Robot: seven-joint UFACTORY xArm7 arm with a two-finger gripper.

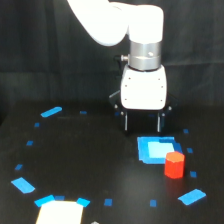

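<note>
My gripper (143,120) hangs over the dark table with its two thin fingers spread wide, and nothing shows between them. Just below and in front of it in the image lies a blue square (143,148) with a pale patch (158,150) on it. A red six-sided block (174,164) sits at the square's lower right corner, overlapping its edge in this view. How high the fingertips are above the table is hard to tell.
A pale, orange-edged object (60,213) is cut off by the bottom edge at left. Light blue strips (192,197) and several small blue squares (108,202) lie flat around the table. Its left middle is mostly bare.
</note>
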